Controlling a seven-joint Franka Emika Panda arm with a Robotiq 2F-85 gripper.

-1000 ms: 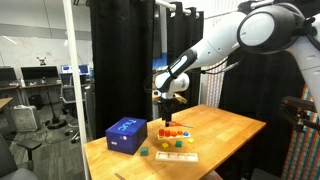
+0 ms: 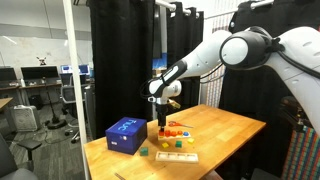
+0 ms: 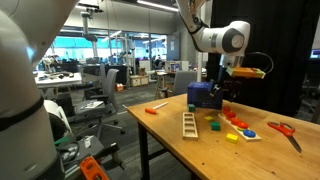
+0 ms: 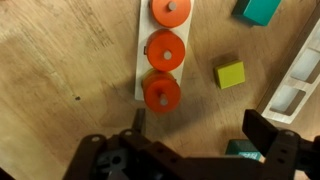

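My gripper is open in the wrist view, its two dark fingers wide apart with nothing between them. Ahead of the gap and closer to the left finger [image 4: 133,132] is the nearest red round-topped piece [image 4: 162,92]. It stands at the end of a pale strip that carries more red pieces [image 4: 165,50] in a row. In exterior view 1 the gripper [image 2: 158,112] hangs over the table near the left end of the row of red pieces [image 2: 173,133]. A yellow block [image 4: 229,74] lies apart from the strip, to its right.
A white slotted tray [image 2: 177,157] sits toward the table's front, with a green block [image 2: 144,152] to its left. The blue box [image 2: 126,135] stands close to the gripper's left. Red-handled scissors [image 3: 281,128] lie past the strip. The table's right side [image 2: 235,130] is clear.
In exterior view 1 my arm has come down and slightly left, bringing the gripper closer to the left end of the row. The objects on the table look unmoved.
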